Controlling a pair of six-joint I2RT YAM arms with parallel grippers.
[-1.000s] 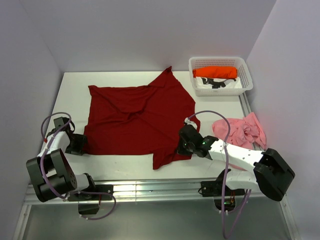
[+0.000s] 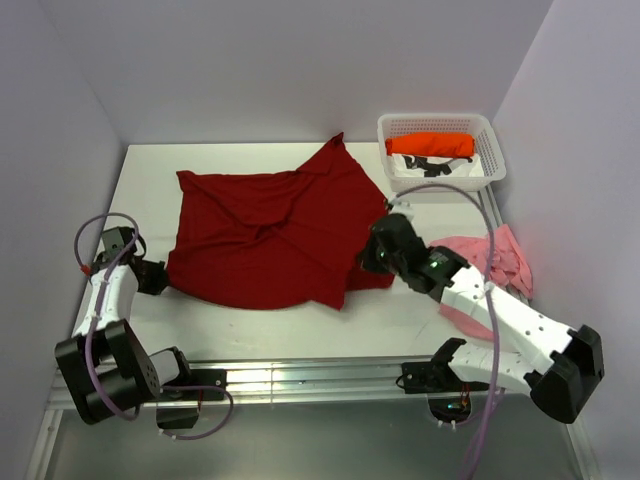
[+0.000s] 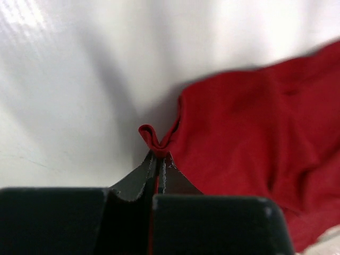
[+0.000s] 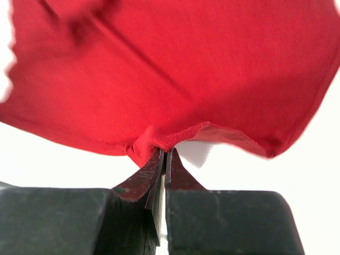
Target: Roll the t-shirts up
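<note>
The dark red t-shirt (image 2: 260, 230) lies spread with folds over the left and middle of the table. At its lower left, my left gripper is shut on a corner, and a small tip of cloth sticks up past the fingers. My right gripper is shut on the shirt's near edge toward the right, where the cloth rises off the table. In the top view the right gripper is blurred and its fingertips are hidden by the arm.
At the back right stands a white basket (image 2: 488, 184) holding an orange rolled cloth (image 2: 432, 145) and a black-and-white one. A crumpled pink cloth (image 2: 508, 262) lies at the right edge, partly behind the right arm. Bare table (image 2: 250, 335) shows in front of the shirt.
My right gripper has lifted and shifted slightly right, pulling up the shirt's near edge; the sleeve flap there has swung rightward. The left gripper has risen slightly with its corner, drawing the front hem into a curve.
</note>
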